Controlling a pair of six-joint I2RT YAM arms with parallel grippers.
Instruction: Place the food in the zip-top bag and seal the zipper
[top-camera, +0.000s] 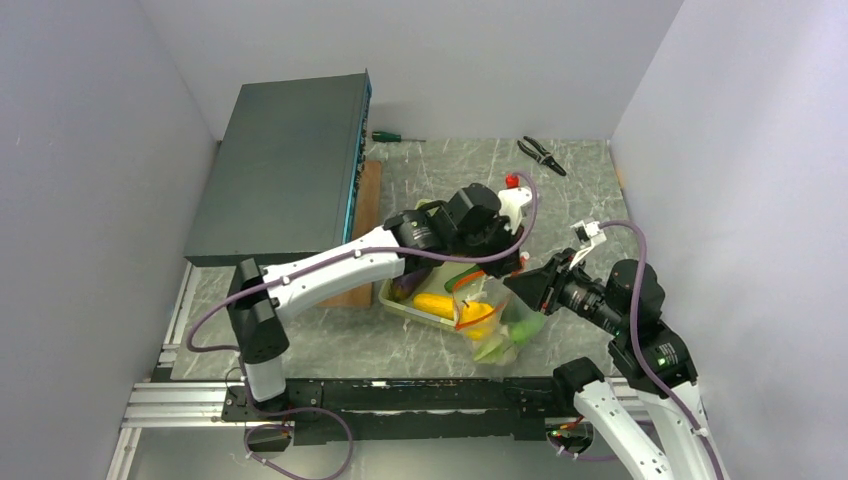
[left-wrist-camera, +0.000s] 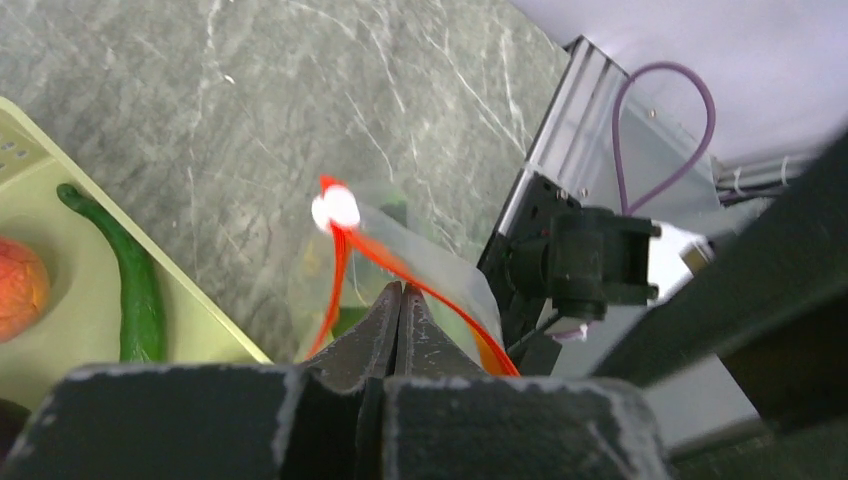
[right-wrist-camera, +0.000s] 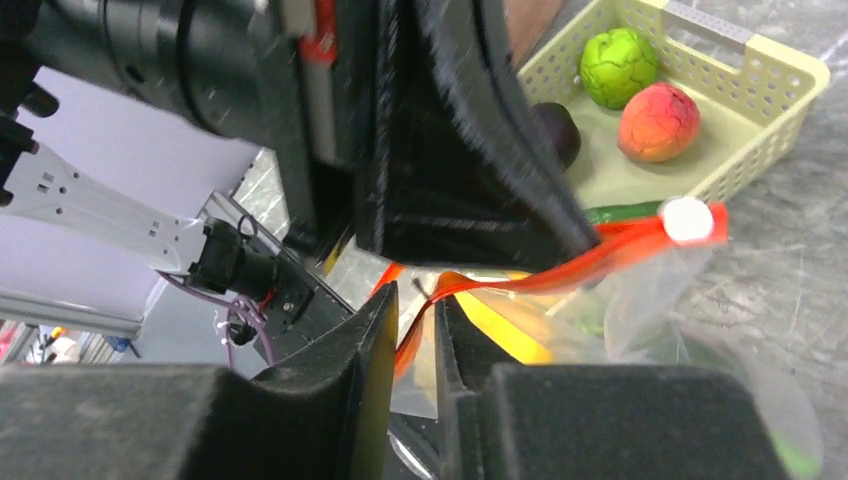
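The clear zip top bag (top-camera: 500, 325) with an orange zipper (left-wrist-camera: 420, 285) stands on the counter beside the food basket (top-camera: 405, 307), yellow and green food showing through its film. My left gripper is shut over the zipper end; whether film is between its tips is unclear. My right gripper is at the bag's rim, fingers slightly apart around the orange strip, low and right of the left one. The basket holds a green cabbage (right-wrist-camera: 617, 68), peach (right-wrist-camera: 658, 121), cucumber (left-wrist-camera: 135, 290), eggplant (top-camera: 410, 280) and yellow vegetable (top-camera: 431, 303).
A dark metal case (top-camera: 275, 160) and wooden board (top-camera: 350, 298) fill the left of the counter. A screwdriver (top-camera: 388, 136) and pliers (top-camera: 541, 155) lie at the back. Bare counter is at the back right; walls surround it.
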